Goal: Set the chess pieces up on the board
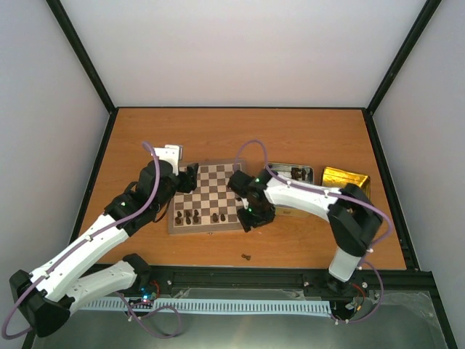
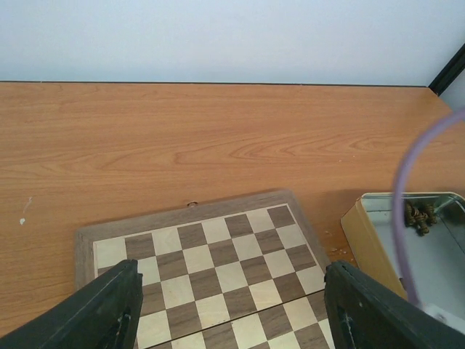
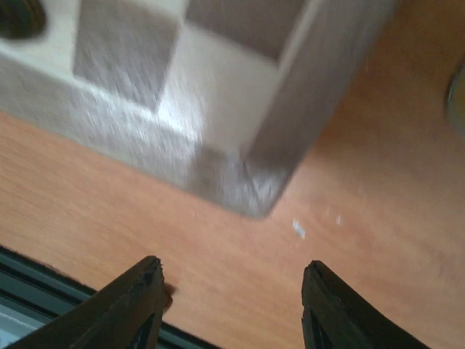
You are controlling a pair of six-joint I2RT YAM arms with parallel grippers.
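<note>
The chessboard (image 1: 207, 196) has several dark pieces standing on its near rows; a piece (image 3: 22, 16) shows at the edge of the right wrist view. My left gripper is open and empty over the board's left side. My right gripper is open and empty above the board's near right corner. A small dark piece (image 1: 246, 257) lies on the table in front of the board, partly hidden behind a finger in the right wrist view.
A metal-lined box (image 2: 352, 227) with dark pieces sits right of the board, and a golden tray (image 1: 345, 179) is farther right, partly behind the right arm. Bare table lies behind the board.
</note>
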